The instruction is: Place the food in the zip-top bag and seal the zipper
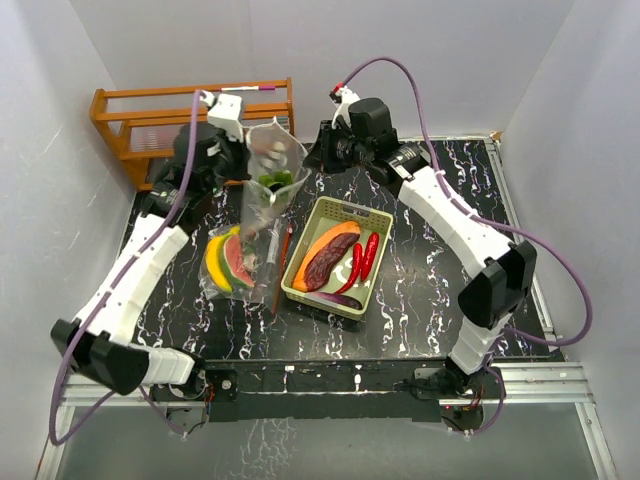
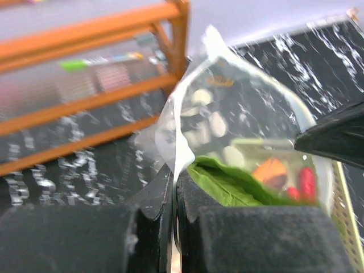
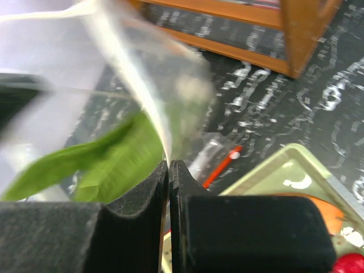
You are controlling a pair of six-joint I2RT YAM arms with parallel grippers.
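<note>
A clear zip top bag is held upright between my grippers, its mouth spread, with a green leafy food inside. My left gripper is shut on one rim of the bag; my right gripper is shut on the opposite rim. In the top view another clear bag with banana and watermelon pieces lies on the left.
A green basket holds an orange food, a dark elongated one, red peppers and an eggplant. A wooden rack stands at the back left. The counter right of the basket is clear.
</note>
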